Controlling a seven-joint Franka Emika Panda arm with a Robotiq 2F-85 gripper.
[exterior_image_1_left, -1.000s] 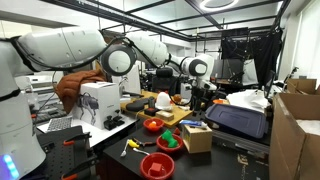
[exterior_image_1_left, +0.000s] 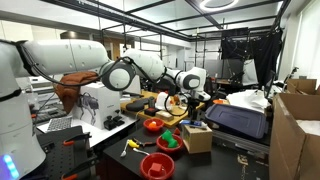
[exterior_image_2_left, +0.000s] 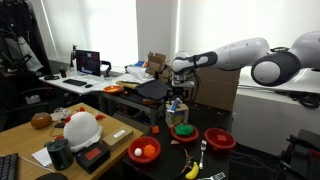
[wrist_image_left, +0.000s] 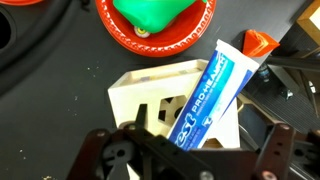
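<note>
A blue and white Pro-Health toothpaste box (wrist_image_left: 207, 100) lies slantwise across the top of a small cardboard box (exterior_image_1_left: 197, 139). It also shows as a small blue shape (exterior_image_1_left: 195, 124) in exterior view 1. My gripper (exterior_image_1_left: 194, 103) hangs above the cardboard box, pointing down, its fingers open. In the wrist view, the near end of the toothpaste box extends between the parted fingers. Exterior view 2 shows the gripper (exterior_image_2_left: 180, 92) over the same cardboard box (exterior_image_2_left: 178, 117).
A red bowl (wrist_image_left: 194, 37) with a green item (wrist_image_left: 150, 10) stands close beside the cardboard box. Another red bowl (exterior_image_1_left: 157, 167) sits nearer the arm's base. Behind are a dark blue bin (exterior_image_1_left: 237, 121) and a white cap (exterior_image_1_left: 164, 101). A large carton (exterior_image_1_left: 296, 135) blocks the right side.
The gripper has come down closer to the toothpaste box and the cardboard box beneath it. The objects on the table look unmoved.
</note>
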